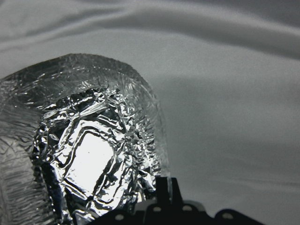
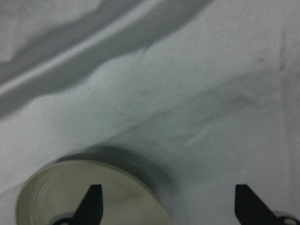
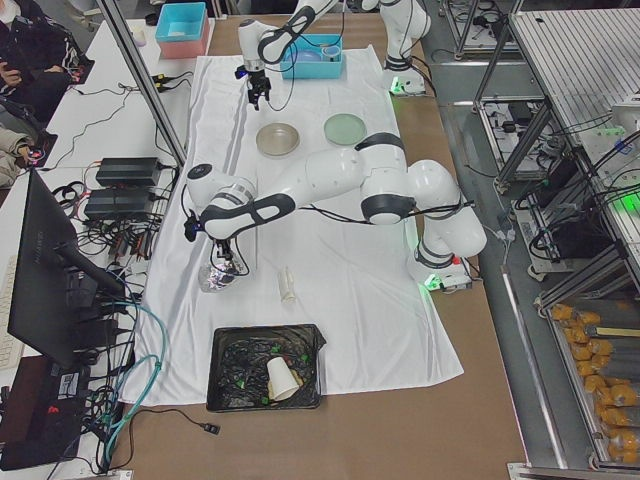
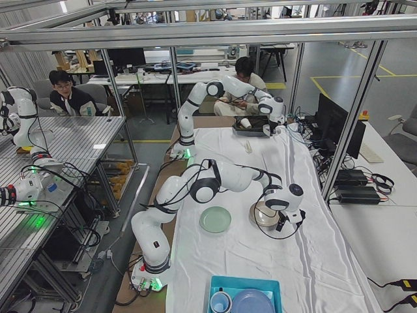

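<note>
Crumpled silver foil (image 3: 218, 278) is held above the white cloth by my left gripper (image 3: 225, 255). In the left wrist view the foil (image 1: 89, 154) reaches the fingertips, which are together; they pinch it. My right gripper is open, with nothing visible between its fingers, above the cloth beside a beige plate (image 2: 84, 192). In the camera right view that plate (image 4: 257, 215) is partly behind the right arm.
A green plate (image 3: 345, 128) stands beside the beige one. A blue bin (image 4: 273, 290) with dishes is at one end, a black tray (image 3: 240, 365) with a white cup at the other. A pale slender item (image 3: 286, 285) lies mid-cloth.
</note>
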